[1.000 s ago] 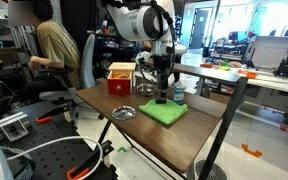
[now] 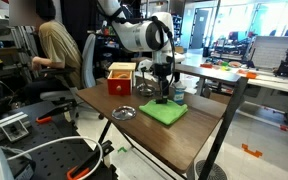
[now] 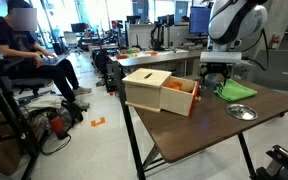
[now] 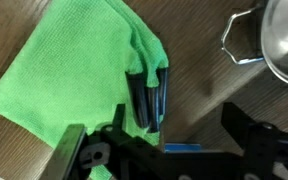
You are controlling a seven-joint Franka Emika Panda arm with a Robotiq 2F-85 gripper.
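A green cloth (image 4: 59,75) lies on the brown table. Several slim dark items (image 4: 138,97) rest at its edge, side by side, with a fold of cloth at their upper ends. One of them shows a blue strip. My gripper is open above them, its two dark fingers far apart with the dark items in the gap; nothing is held. In exterior view 1 the gripper (image 2: 168,85) hangs low by the back of the cloth (image 2: 164,113). In exterior view 2 the cloth (image 3: 239,91) is partly hidden behind the gripper.
A metal pot (image 4: 287,38) stands close to the right finger's side. A shiny bowl (image 2: 147,88), a flat metal lid (image 2: 123,112) and an open box (image 3: 176,100) sit elsewhere on the table. Bare tabletop (image 2: 179,138) shows in front of the cloth.
Over the last second the arm has come down toward the back of the cloth. Cloth, box and metalware look unmoved.
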